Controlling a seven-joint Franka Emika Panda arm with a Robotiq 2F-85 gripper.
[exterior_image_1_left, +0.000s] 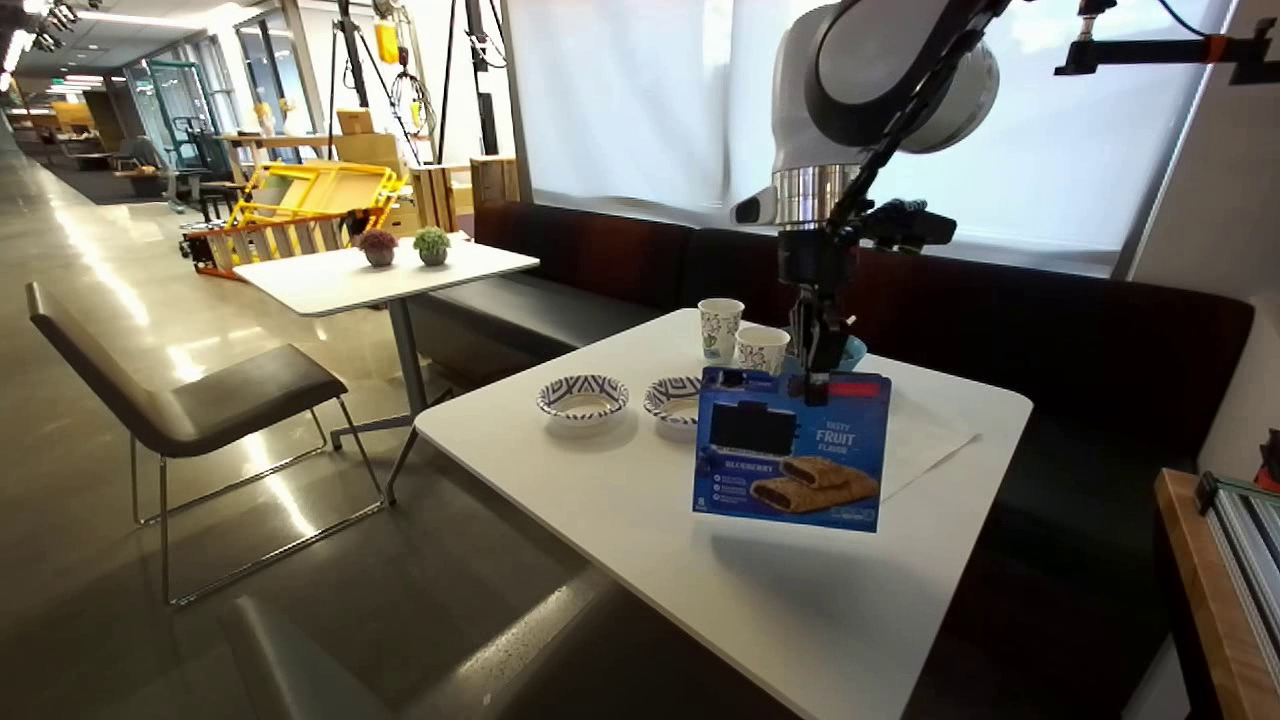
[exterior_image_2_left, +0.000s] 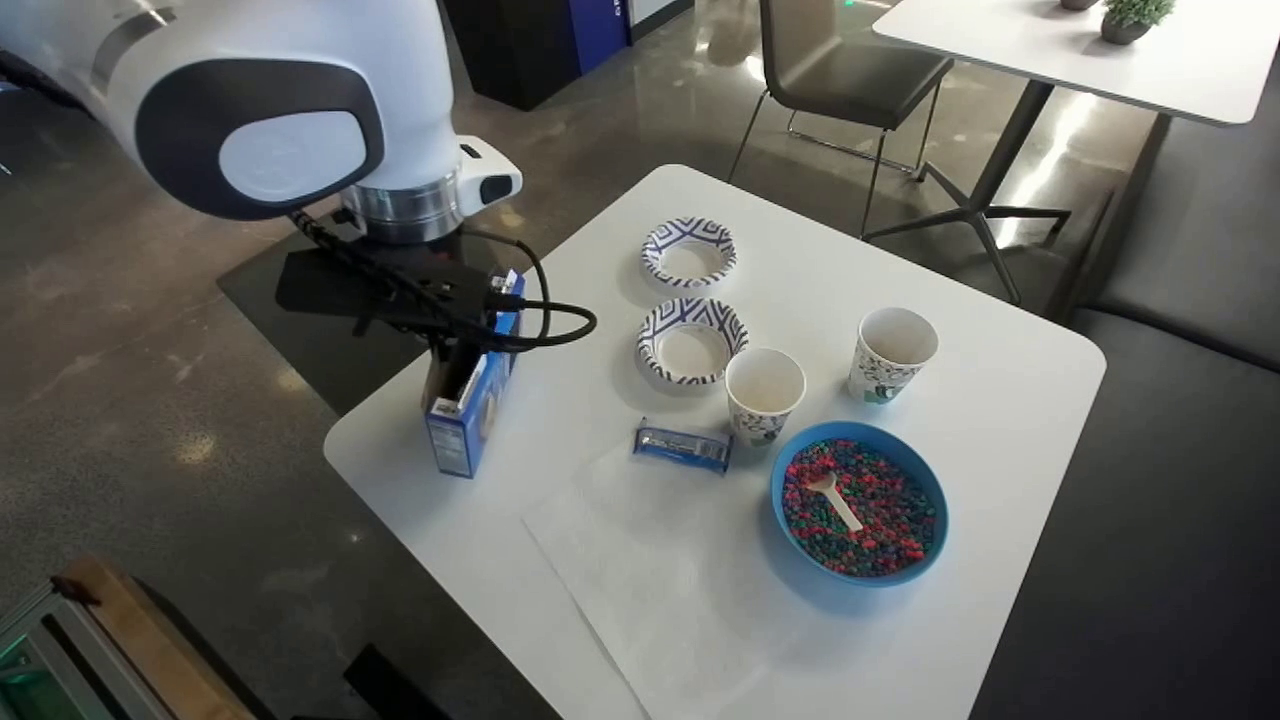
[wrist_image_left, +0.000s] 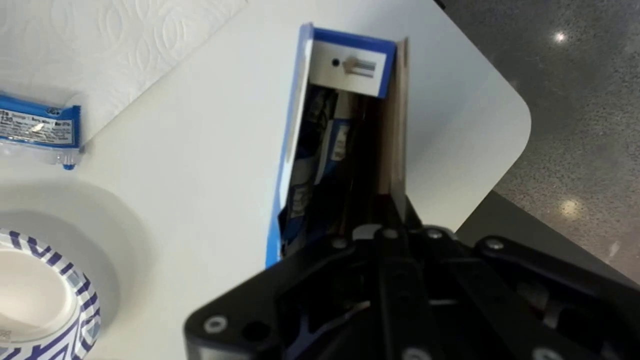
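Observation:
A blue box of blueberry fruit bars (exterior_image_1_left: 828, 446) hangs upright from my gripper (exterior_image_1_left: 817, 386), its bottom seemingly just clear of the white table (exterior_image_1_left: 600, 492). In the wrist view the open top of the box (wrist_image_left: 351, 63) shows wrapped bars (wrist_image_left: 339, 141) inside. The fingers are shut on one thin cardboard wall; the fingertips are mostly dark and partly hidden there. From the second exterior view, the box (exterior_image_2_left: 482, 402) is over the table's left side near its edge. A single blue wrapped bar (exterior_image_2_left: 683, 446) lies at the edge of the paper towel (exterior_image_2_left: 636, 552).
Two patterned paper bowls (exterior_image_2_left: 689, 251) and two paper cups (exterior_image_2_left: 894, 352) stand farther in on the table. A blue bowl (exterior_image_2_left: 786, 528) holds small coloured pieces and a spoon (exterior_image_2_left: 836, 502). Bare tabletop surrounds the box.

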